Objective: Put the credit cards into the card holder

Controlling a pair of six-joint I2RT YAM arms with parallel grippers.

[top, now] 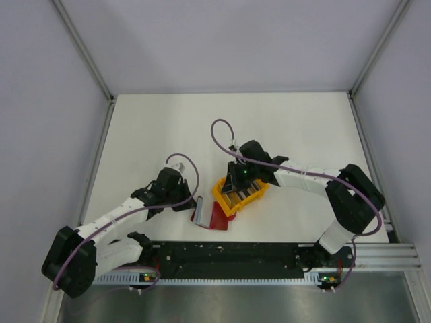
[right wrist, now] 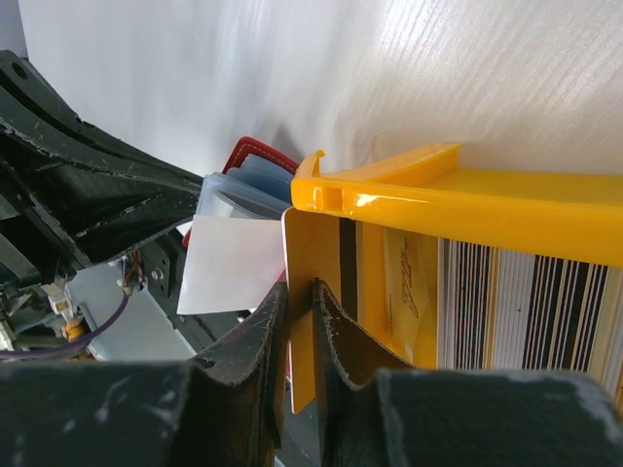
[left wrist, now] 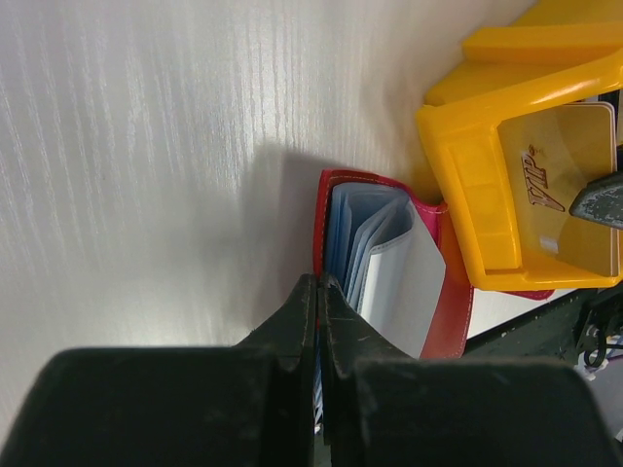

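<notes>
The card holder (left wrist: 394,282), with a red cover and bluish clear sleeves, lies spread on the table. My left gripper is shut at its left side, where the red cover's edge runs in between the fingertips. In the right wrist view a yellow box (right wrist: 467,209) holds several cards on edge. My right gripper reaches into its near end, slightly open. Its fingers (right wrist: 275,311) stand on either side of the front gold card (right wrist: 310,243); a firm grip does not show. Behind it stands another gold card (right wrist: 409,287).
In the top view the yellow box (top: 254,194) stands right against the card holder (top: 219,219), so both grippers work close together. The white table (top: 168,121) is bare behind and to either side. A black bar (top: 225,261) runs along the front.
</notes>
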